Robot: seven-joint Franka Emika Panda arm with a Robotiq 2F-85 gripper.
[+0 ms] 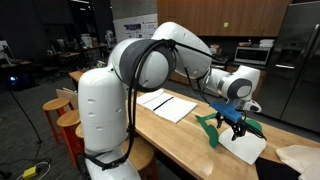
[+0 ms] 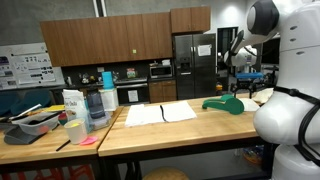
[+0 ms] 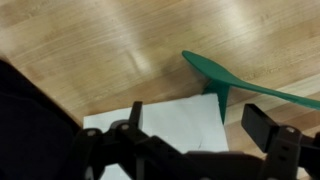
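A flat white sheet or board (image 1: 242, 147) lies on the wooden table, with green pieces (image 1: 210, 130) beside and behind it. From exterior view 2 the green item (image 2: 223, 103) looks like a rounded shape with a narrower part. In the wrist view a bent green strip (image 3: 245, 84) runs beside and across a corner of the white piece (image 3: 178, 122). My gripper is open above that corner, its two fingers wide apart. Nothing shows held between them. The gripper (image 1: 237, 127) hangs low over the white piece; its height above it is hard to judge.
A black object (image 3: 28, 125) lies left in the wrist view. White sheets (image 1: 167, 105) lie farther along the table. Another pale flat piece (image 1: 298, 157) is at the right edge. Stools (image 1: 70, 122) stand beside the table. Bare wood (image 1: 175, 142) is free in front.
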